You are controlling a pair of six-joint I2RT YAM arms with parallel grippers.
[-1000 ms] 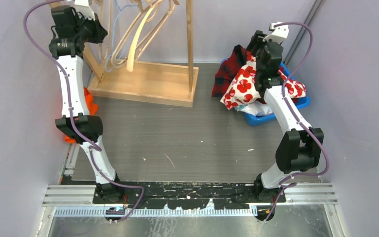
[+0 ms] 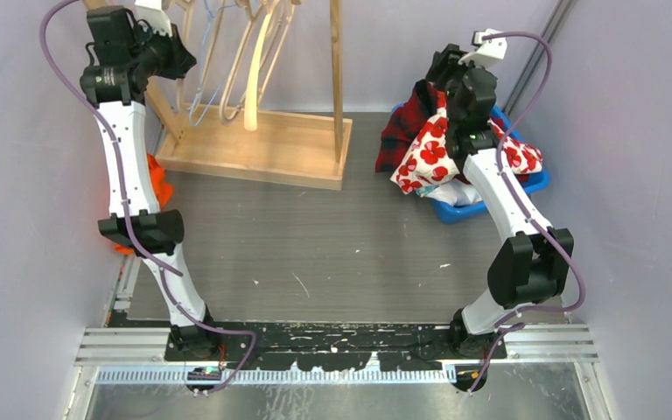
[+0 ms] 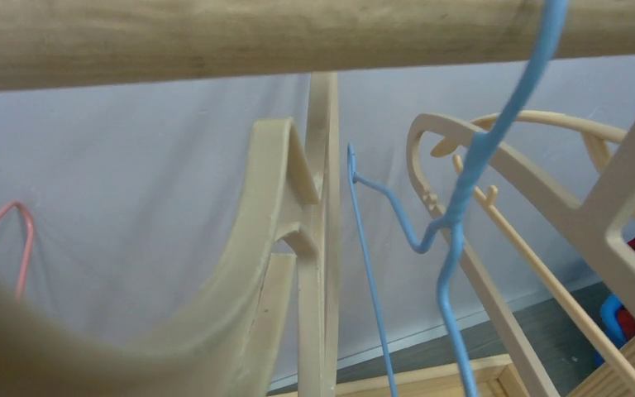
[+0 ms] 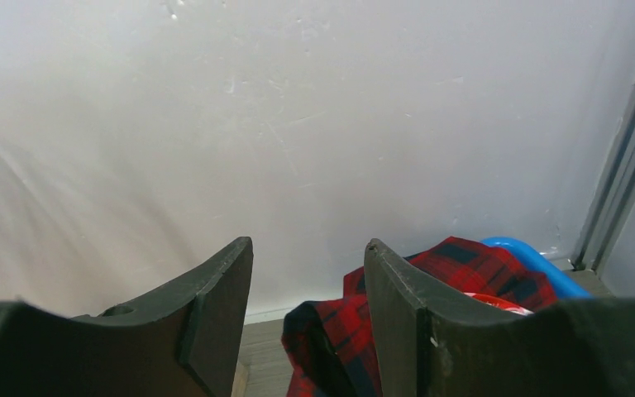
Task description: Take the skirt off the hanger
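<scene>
My left gripper (image 2: 179, 59) is up at the left end of the wooden rack; its fingers are hidden in the left wrist view, where a beige hanger (image 3: 271, 182) fills the near view beside a blue hanger. Whether it is shut cannot be seen. My right gripper is part open above the bin, with a red plaid cloth (image 4: 463, 265) beyond its fingers. A red floral cloth (image 2: 429, 153) also lies there. I cannot tell which cloth is a skirt; no garment shows on the visible hangers.
The rack's wooden base (image 2: 254, 157) stands at the back left, the blue bin (image 2: 455, 214) at the right. An orange cloth (image 2: 159, 179) lies by the left wall. The middle floor is clear.
The hangers have swung a little on the rack. The left arm has shifted slightly. My right gripper has moved slightly up and left over the bin.
</scene>
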